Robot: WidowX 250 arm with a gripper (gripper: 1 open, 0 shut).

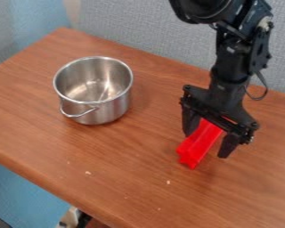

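A red bar-shaped object [195,150] lies diagonally on the wooden table, right of centre. My black gripper [210,134] is over its upper end with fingers open, one on each side, the far part of the bar hidden beneath it. A steel pot [93,89] with a wire handle stands to the left.
The wooden table [97,169] is clear at the front and far left. A grey textured wall runs behind it. The table's front-left edge drops to a blue surface, with some small items at the bottom left.
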